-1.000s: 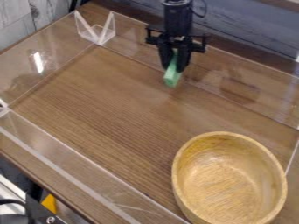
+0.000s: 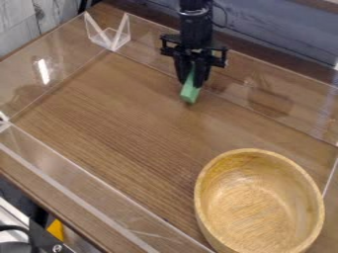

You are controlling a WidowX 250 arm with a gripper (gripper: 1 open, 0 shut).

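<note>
My black gripper (image 2: 195, 63) is at the upper middle of the view, shut on a green object (image 2: 191, 90) that points down toward the wooden table (image 2: 106, 148). Whether the object touches the table I cannot tell. The gripper's fingers partly hide the object's upper end.
A large tan bowl (image 2: 259, 183) fills the lower right. A clear plastic piece stands at the upper left, near the table's back edge. A wall edge runs behind the gripper. The middle and left of the table are clear.
The gripper and green object have moved slightly toward the front of the table over the last second, the object staying in the grip.
</note>
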